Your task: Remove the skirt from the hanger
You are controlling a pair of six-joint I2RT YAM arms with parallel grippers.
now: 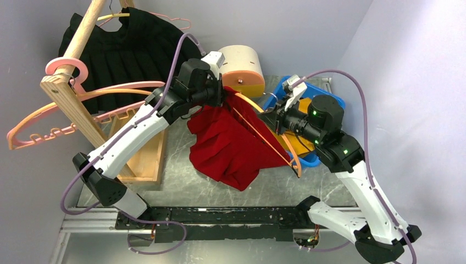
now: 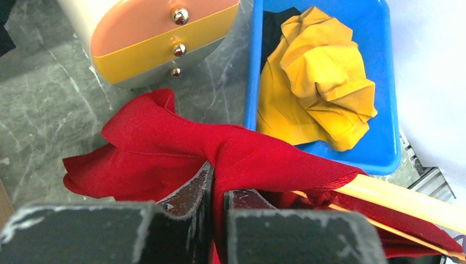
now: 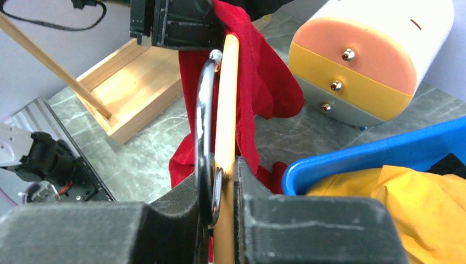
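Observation:
The red skirt (image 1: 231,148) hangs between my two arms over the grey floor. In the left wrist view my left gripper is shut on a fold of the skirt (image 2: 165,148). An orange hanger (image 1: 290,147) carries the cloth; one end of it comes out of the fabric beside the left gripper. My right gripper is shut on the hanger's bar (image 3: 226,110), close by its metal hook (image 3: 204,121). The right end of the hanger is bare in the top view, while its left end is hidden by the cloth and left gripper.
A blue bin (image 1: 342,102) holding yellow cloth (image 2: 329,77) stands under the right arm. A rounded box (image 1: 242,63) is at the back middle. At left, a wooden rack (image 1: 82,104) bears pink and orange hangers and a black garment (image 1: 132,44).

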